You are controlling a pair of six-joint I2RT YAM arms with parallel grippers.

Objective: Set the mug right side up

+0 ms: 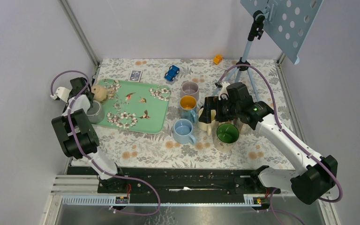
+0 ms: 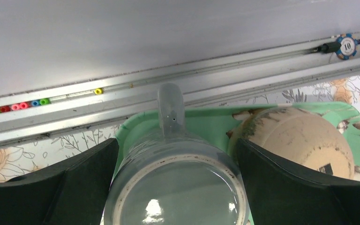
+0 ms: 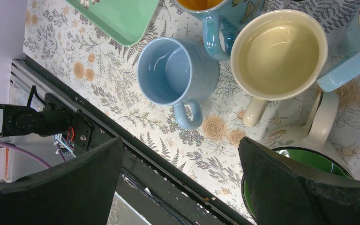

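Observation:
A grey mug (image 1: 95,112) sits at the left end of the green tray (image 1: 145,119), its handle pointing to the side wall in the left wrist view, where a smooth rounded face (image 2: 178,192) fills the bottom. My left gripper is open around that mug, one finger either side; contact cannot be told. A beige round object (image 2: 300,140) lies beside it. My right gripper is open, above the group of mugs at the right, with nothing held.
Several mugs, including a light blue one (image 1: 183,133) and a green-lined one (image 1: 226,136), crowd the centre right. A blue toy car (image 1: 172,72) lies behind. The front middle table is clear.

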